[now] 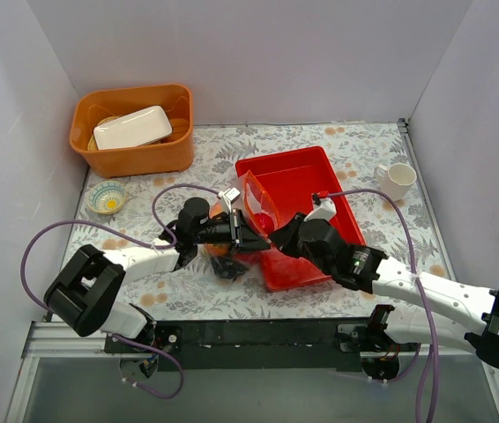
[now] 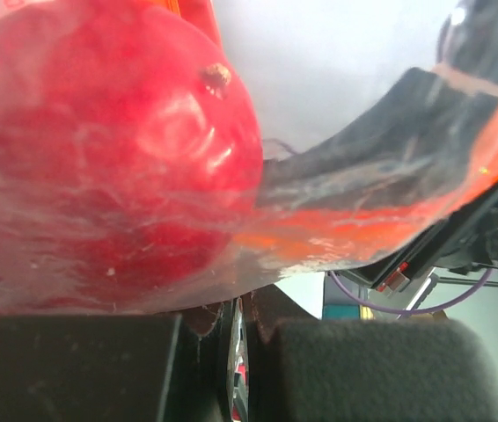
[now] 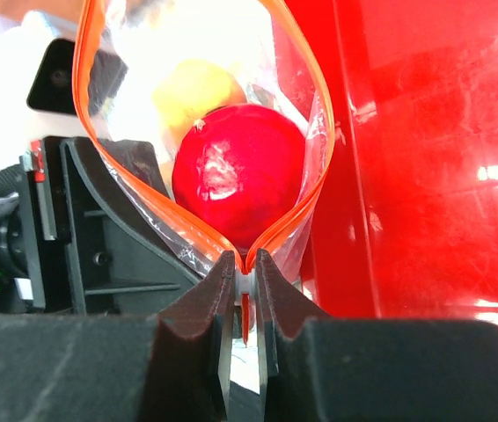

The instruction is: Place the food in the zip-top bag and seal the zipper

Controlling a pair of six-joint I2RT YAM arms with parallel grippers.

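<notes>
The clear zip bag with orange zipper (image 3: 306,61) stands between both grippers, its mouth open. A red round food (image 2: 117,141) (image 3: 236,176) lies inside, beside a yellow one (image 3: 192,88). My left gripper (image 1: 249,238) is shut at the bag's near end, below the red food; whether it pinches plastic is unclear. My right gripper (image 1: 276,240) is at the zipper's end corner, fingertips close around the orange strip; whether they grip it is hard to tell.
A red tray (image 1: 294,176) lies beside and under the bag. An orange bin (image 1: 144,154) with dishes stands back left, a small bowl (image 1: 107,197) left, a white mug (image 1: 397,180) right. Walls enclose the table.
</notes>
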